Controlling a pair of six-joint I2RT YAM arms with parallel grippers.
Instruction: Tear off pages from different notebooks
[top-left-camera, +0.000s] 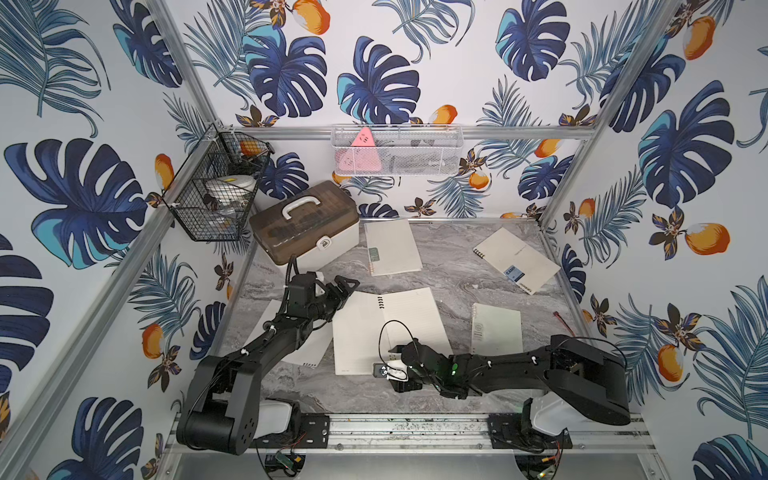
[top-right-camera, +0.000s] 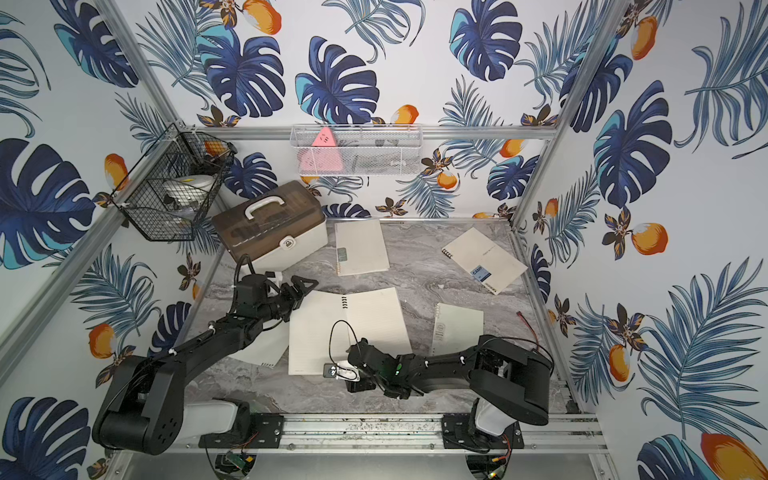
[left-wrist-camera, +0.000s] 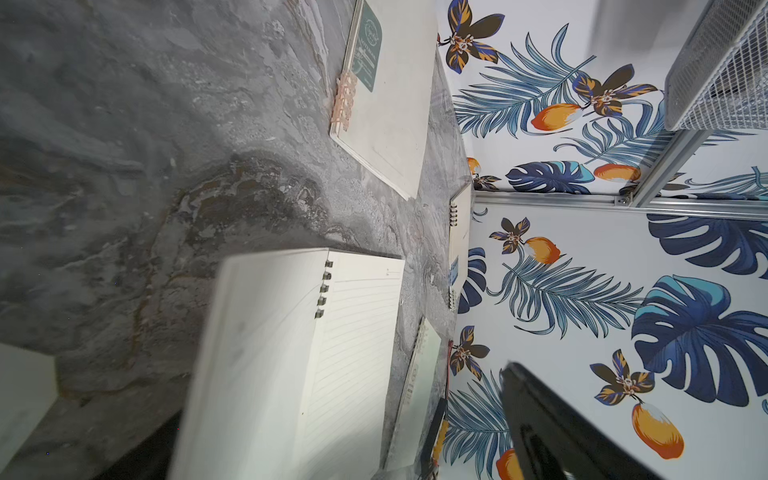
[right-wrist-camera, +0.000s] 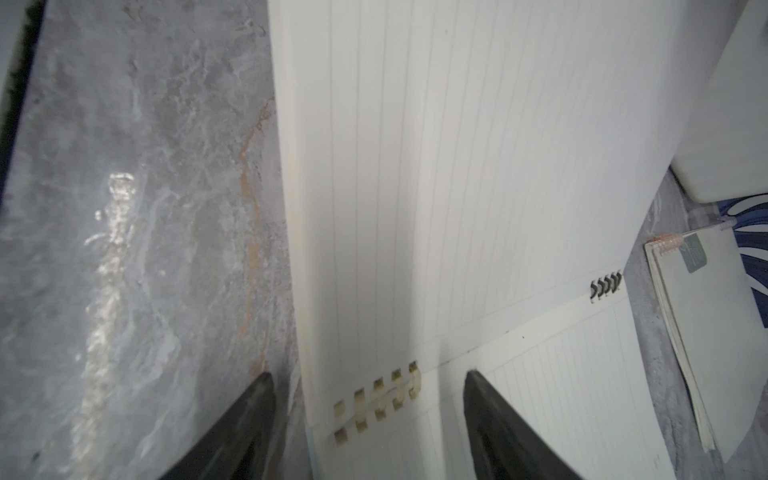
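Observation:
An open ruled spiral notebook (top-left-camera: 416, 316) lies in the middle of the table. In the top views my right gripper (top-right-camera: 345, 373) is low over its near edge, partly hidden by its own body. In the right wrist view its two fingers are apart, straddling the near edge beside the binding (right-wrist-camera: 376, 400), with nothing clearly held. My left gripper (top-left-camera: 345, 285) hangs open by the notebook's far left corner, its fingers blurred at the edges of the left wrist view.
Closed notebooks lie at the back middle (top-left-camera: 393, 245), back right (top-left-camera: 504, 252) and right (top-left-camera: 497, 324), and another spiral notebook (top-right-camera: 256, 352) at the left. A brown-lidded box (top-left-camera: 304, 228) fills the back left, below a black wire basket (top-left-camera: 216, 192).

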